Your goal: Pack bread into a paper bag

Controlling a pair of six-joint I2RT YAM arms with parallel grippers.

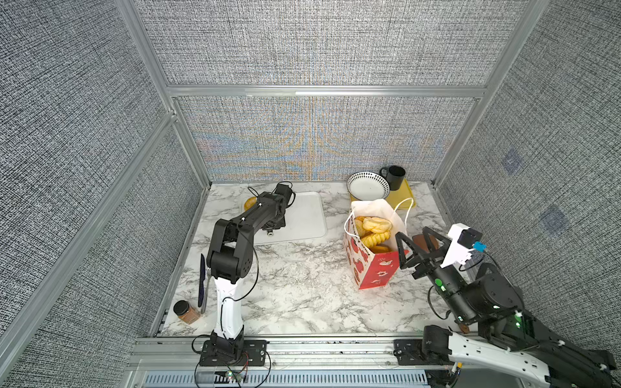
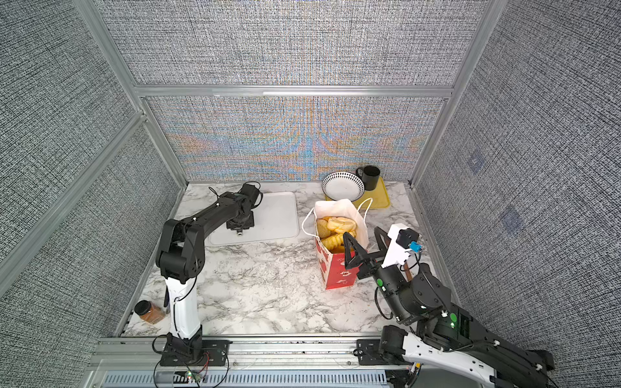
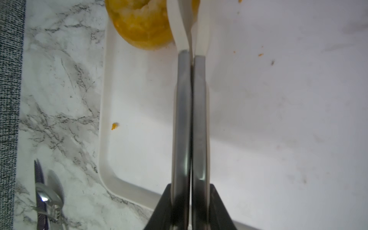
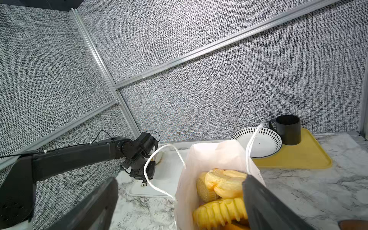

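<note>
My left gripper is shut on a pair of grey tongs (image 3: 184, 115) with whitish tips. The tongs' arms lie almost together, their tips over a round golden bread (image 3: 143, 26) at the upper edge of the left wrist view. Whether the tips pinch the bread cannot be seen. This bread is at the left side of the white tray (image 1: 310, 223). The paper bag (image 1: 378, 271), red and white, stands upright with several breads (image 4: 220, 210) inside. My right gripper (image 1: 417, 249) is open beside the bag's right side, with nothing between its fingers.
A patterned plate (image 1: 368, 186) and a black mug (image 1: 393, 176) stand on a yellow tray (image 1: 406, 194) at the back right. A knife (image 1: 201, 281) and a spice jar (image 1: 186, 311) lie at the left. The front middle of the table is clear.
</note>
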